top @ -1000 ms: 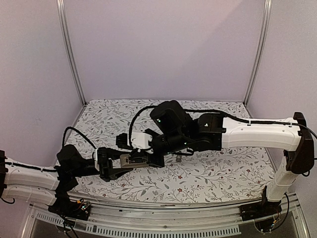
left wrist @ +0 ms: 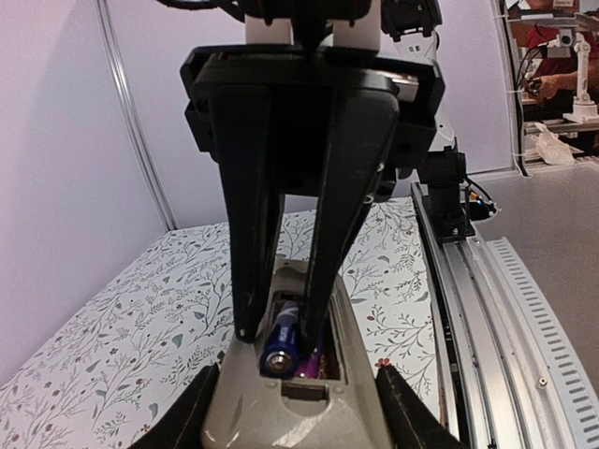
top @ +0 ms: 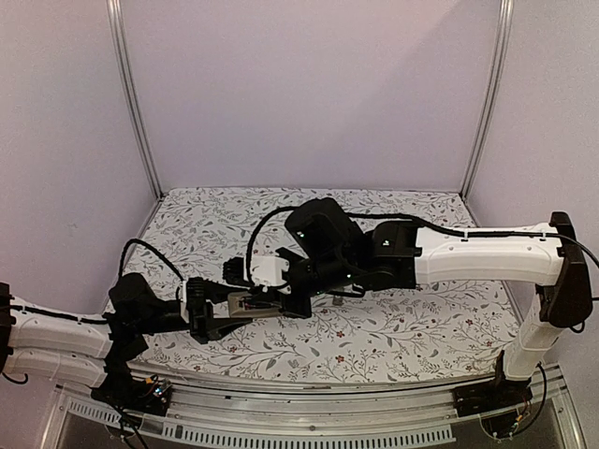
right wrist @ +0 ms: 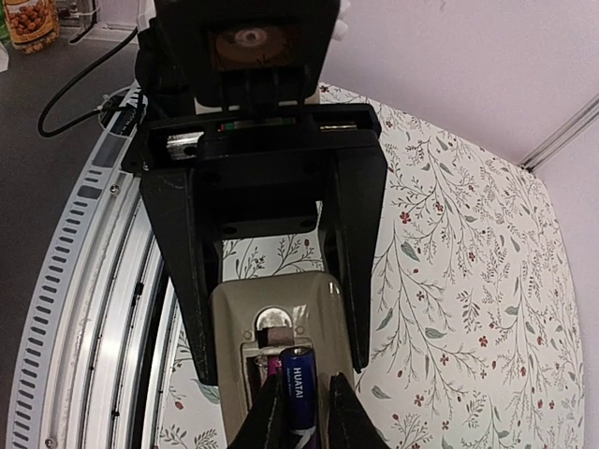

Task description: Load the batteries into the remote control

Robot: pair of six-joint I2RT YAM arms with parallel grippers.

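Observation:
My left gripper [top: 225, 313] is shut on the sides of the grey remote control [left wrist: 304, 426], holding it off the table with its battery compartment facing up. In the compartment lies a purple battery [left wrist: 308, 365], partly hidden. Beside it the blue battery [left wrist: 281, 351] rests tilted, its near end raised and not seated in the slot. My right gripper reaches down over the compartment, its fingertips slightly apart on either side of the blue battery. A gap shows between the right finger and the blue battery in the right wrist view.
A small object [top: 338, 300] lies on the floral table [top: 402, 346], just below the right arm. A metal rail [top: 309, 412] runs along the front edge. The rest of the tabletop is clear.
My right gripper has shifted slightly. The left arm stays put.

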